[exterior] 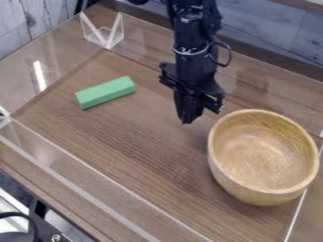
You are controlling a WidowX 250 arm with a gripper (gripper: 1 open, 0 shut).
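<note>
The black robot arm comes down from the top centre, and its gripper (190, 112) hangs over the wooden table at the middle, just up and left of a tan oval bowl (259, 165). Whether its fingers are open or shut is hard to tell. A green rectangular block (105, 92) lies on the table to the left of the gripper.
A clear wire or plastic object (104, 30) stands at the back left. The lower left and centre of the table (127, 170) are bare. Black cables lie at the bottom left corner beyond the table edge.
</note>
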